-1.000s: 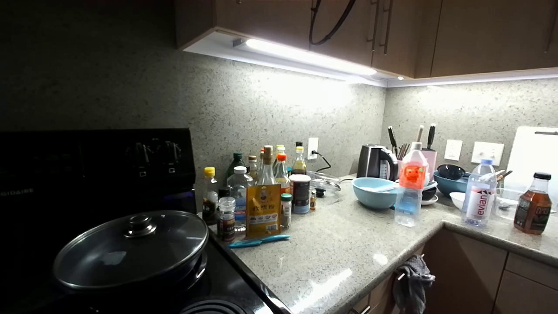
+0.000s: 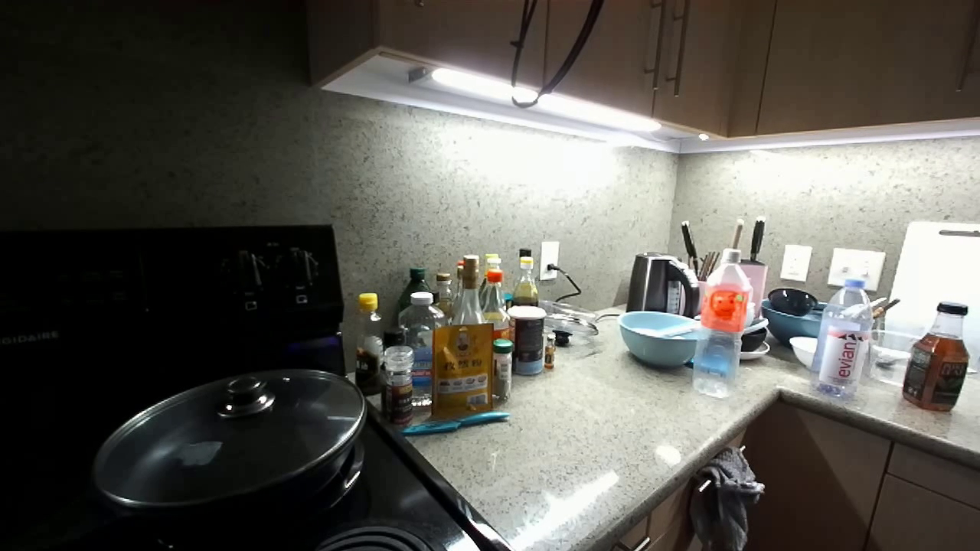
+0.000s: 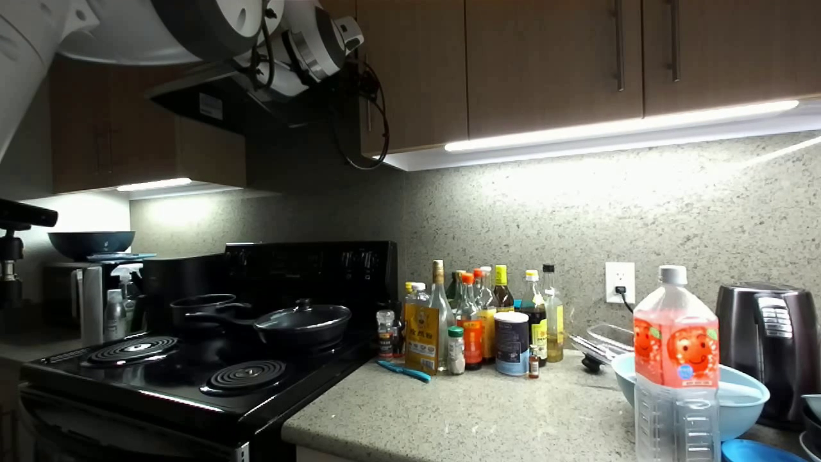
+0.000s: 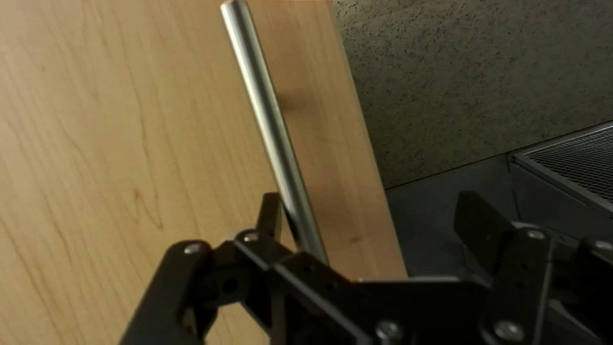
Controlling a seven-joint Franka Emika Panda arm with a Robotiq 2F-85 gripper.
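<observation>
In the wrist view a pale wooden cabinet door (image 4: 115,143) fills the left side. A round metal bar handle (image 4: 267,115) runs down it at a slant. My gripper is open, its fingers wide apart. The left finger (image 4: 268,215) appears right beside the handle's lower part; whether they touch, I cannot tell. The other finger (image 4: 474,224) is past the door's edge, over the dark background. The handle's lower end is hidden behind the gripper. In exterior view 2 the white arm (image 3: 296,58) reaches up toward the upper cabinet, its gripper lost in shadow.
A dark range hood (image 3: 223,96) hangs close under the arm. Below are the stove, a lidded pan (image 2: 234,441), several bottles and a tall plastic bottle (image 3: 677,369) on the counter (image 2: 570,441). A black cable (image 2: 570,60) loops down before the cabinets.
In exterior view 1 the hanging black cable loop has shifted left and dropped lower, over the light strip. The counter and stove items look unchanged.
</observation>
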